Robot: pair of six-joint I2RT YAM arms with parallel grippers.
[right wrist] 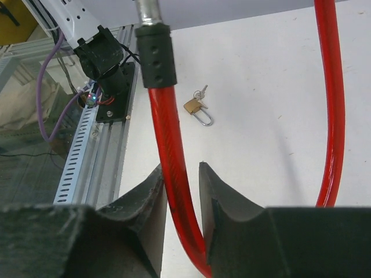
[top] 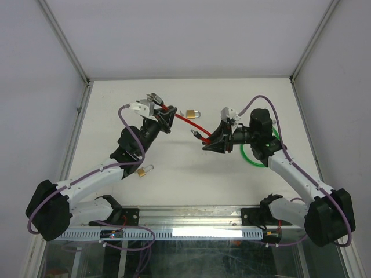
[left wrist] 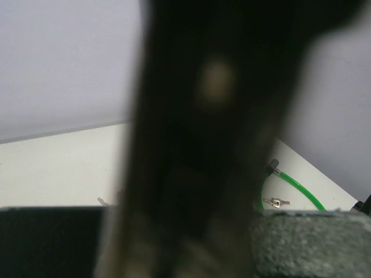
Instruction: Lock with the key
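A red cable lock [top: 192, 123] stretches between the grippers, a metal fitting at each end. My left gripper [top: 168, 111] is shut on one end; a dark, blurred shape fills much of the left wrist view. In the right wrist view the red cable [right wrist: 174, 150] runs between my right gripper's fingers, which stand part open around it. A brass padlock with a key [right wrist: 192, 106] lies on the table, and another padlock [top: 193, 114] lies behind the cable in the top view.
A green cable lock [top: 253, 162] lies at the right, partly under my right arm. Rails border the white table [top: 127, 92]. The table's middle is largely clear.
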